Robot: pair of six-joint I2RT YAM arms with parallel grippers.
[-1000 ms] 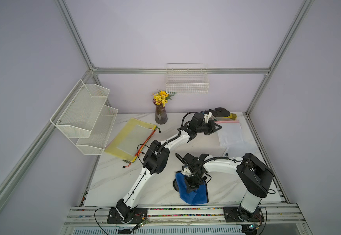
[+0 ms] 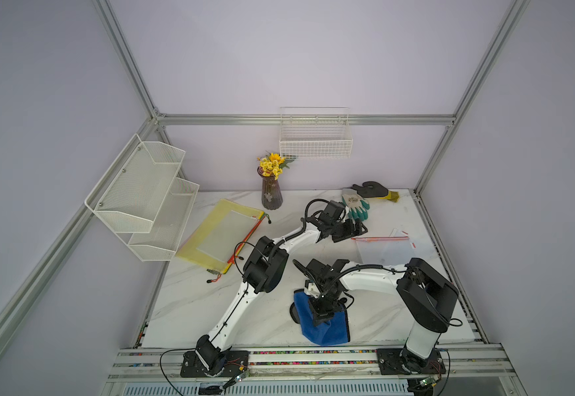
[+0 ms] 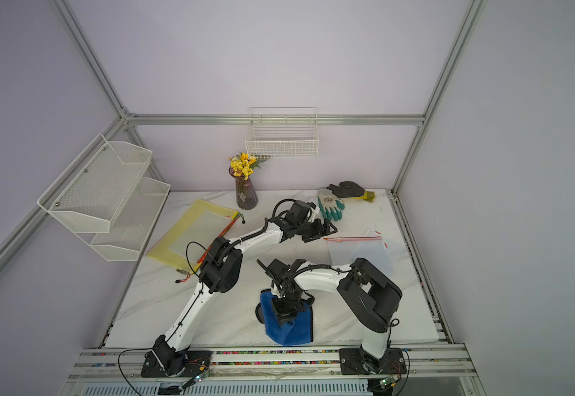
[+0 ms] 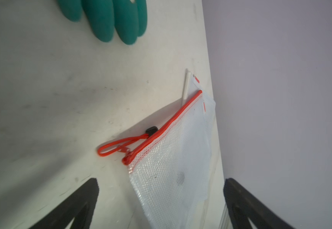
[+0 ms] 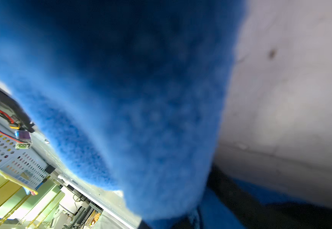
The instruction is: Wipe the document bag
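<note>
A translucent white mesh document bag (image 2: 387, 249) with a red zipper edge lies on the right of the table. In the left wrist view the bag (image 4: 173, 173) shows its red pull loop at the near corner. My left gripper (image 2: 364, 228) stands open just off that corner, nothing between its spread fingers. A blue fleecy cloth (image 2: 332, 332) rests at the table's front edge. My right gripper (image 2: 321, 318) is shut on it; in the right wrist view the cloth (image 5: 166, 126) fills most of the frame and hides the fingertips.
A yellow-edged bag (image 2: 198, 239) lies at the left. A flower vase (image 2: 272, 192) stands at the back, and work gloves (image 2: 356, 203) lie near the left gripper. A dark round object (image 2: 294, 313) sits beside the cloth. The table's middle is partly clear.
One second ago the bag's red edge was farther back, at the left gripper. It has since come forward onto the table, and the left gripper has drawn away from it. The right arm has barely moved.
</note>
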